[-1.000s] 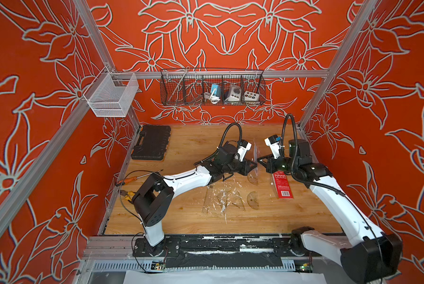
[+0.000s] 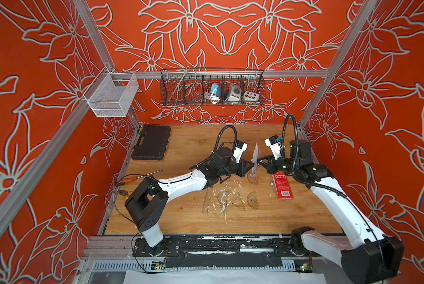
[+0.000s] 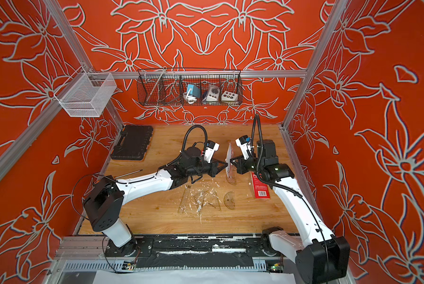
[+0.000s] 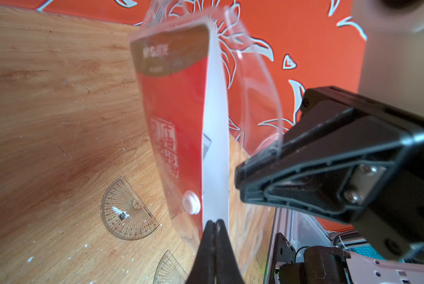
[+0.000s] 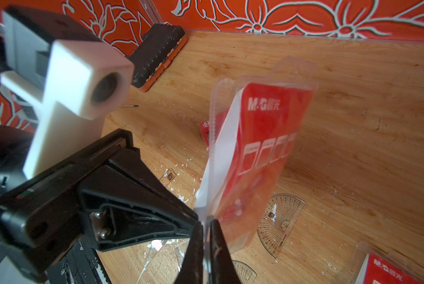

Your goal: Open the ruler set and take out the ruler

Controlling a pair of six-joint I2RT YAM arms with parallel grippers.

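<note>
The ruler set, a clear plastic pouch [image 4: 264, 85] with a red and white card [image 4: 178, 108] inside, stands upright between my two grippers above the table. My left gripper [image 2: 252, 164] is shut at one side, its fingertips [image 4: 215, 232] against the pouch's thin plastic. Facing it, my right gripper [image 2: 259, 161] is shut with its fingertips [image 5: 211, 232] at the pouch's narrow edge [image 5: 213, 156]. Between the card and one clear wall, the left wrist view shows a gap. Whether a ruler is inside cannot be told.
Clear protractors [image 4: 126, 210] and clear set squares [image 2: 223, 201] lie on the table among white scraps. A second red package [image 2: 283, 185] rests under the right arm. A black case [image 2: 151, 142] stands at the back left, and a screwdriver [image 2: 131, 180] lies left.
My left gripper has shifted slightly left, away from the right one. The pouch shows more broadly between them. The right arm has barely moved.
</note>
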